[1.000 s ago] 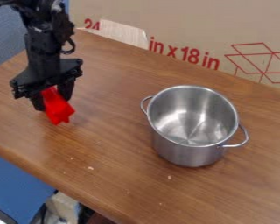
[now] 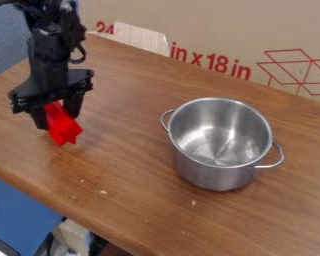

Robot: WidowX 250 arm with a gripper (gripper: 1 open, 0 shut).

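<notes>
My black gripper [image 2: 56,110] reaches down at the left of the wooden table, shut on a small red object [image 2: 64,130] that hangs or rests tilted just beneath its fingers; I cannot tell whether it touches the tabletop. A large steel pot [image 2: 219,145] with two side handles stands upright on the right half of the table, well apart from the gripper.
The wooden tabletop [image 2: 149,215] is clear between gripper and pot and in front. A blue surface [image 2: 23,200] lies beyond the table's left edge. Cardboard [image 2: 256,40] stands along the back.
The gripper and red object have shifted very slightly to the left over the last second. The pot has not moved.
</notes>
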